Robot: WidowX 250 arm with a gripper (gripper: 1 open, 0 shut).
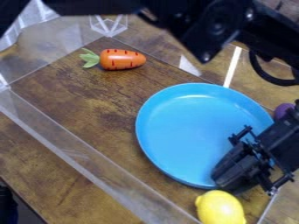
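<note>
My black gripper [246, 162] is at the lower right edge of a blue plate [187, 127], low over its rim. Its fingers are dark and crowded, so what lies between them is hard to make out. A yellow object [219, 208], like a lemon, sits just below the plate and gripper at the bottom of the view. A purple object [282, 110] is partly hidden behind the arm at the right.
A toy carrot [122, 59] lies at the upper left of the wooden surface [70, 114]. Clear plastic walls run along the left and lower left. The middle left of the surface is clear.
</note>
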